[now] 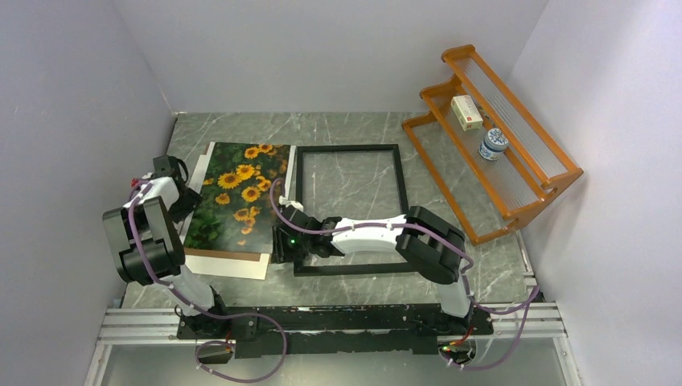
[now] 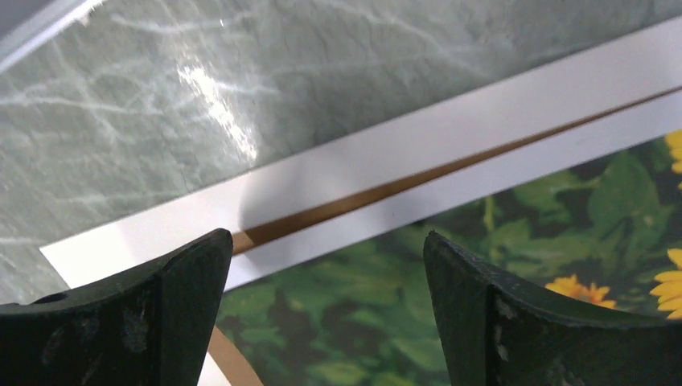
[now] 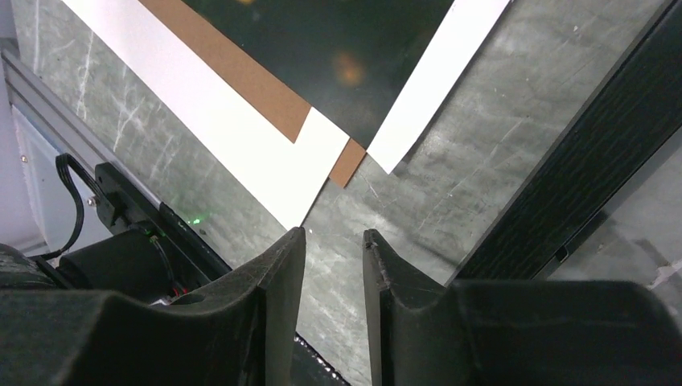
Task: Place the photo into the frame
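Note:
The sunflower photo lies flat on a larger brown and white backing at the left of the table; the backing sticks out at its left and front edges. To its right lies the empty black frame. My left gripper stands open over the photo's left margin, nothing between its fingers. Near the frame's front left corner my right gripper is partly open, just off the backing's front right corner. Only bare table shows between its fingers.
At the back right a wooden shelf carries a small box and a blue-white jar. Free table shows behind the photo and the frame. My right arm crosses over the frame.

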